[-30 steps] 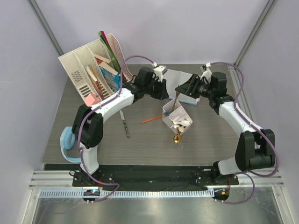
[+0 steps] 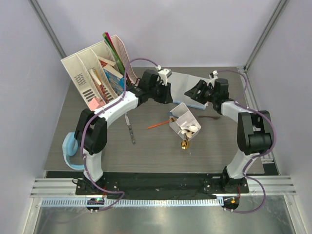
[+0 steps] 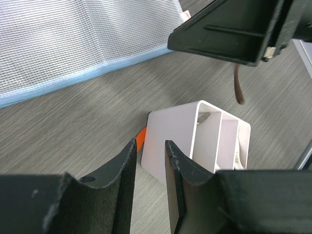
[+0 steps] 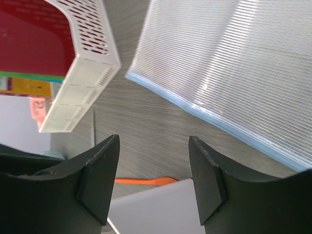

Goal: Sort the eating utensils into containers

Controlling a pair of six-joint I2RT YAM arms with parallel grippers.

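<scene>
A white divided container (image 2: pixel 179 115) (image 3: pixel 170 126) holds spoons and a gold ladle (image 2: pixel 185 144). An orange utensil (image 2: pixel 158 125) (image 4: pixel 136 181) lies left of it. A brown utensil (image 2: pixel 210 117) (image 3: pixel 238 85) is right of the container. A knife (image 2: pixel 129 127) lies farther left. My left gripper (image 2: pixel 165 95) hangs above the table left of the container's back, fingertips a little apart, nothing seen between them. My right gripper (image 2: pixel 195 93) is over the mat, its fingers apart and empty.
A pale mesh mat (image 2: pixel 183 78) (image 4: pixel 243 73) lies at the back. A white organiser (image 2: pixel 80 70) with books fills the back left. Blue headphones (image 2: pixel 70 146) lie at the front left. The front middle is clear.
The brown utensil that stood upright in the container under my right gripper now appears right of it. The right arm has drawn back and bent; the left has barely moved.
</scene>
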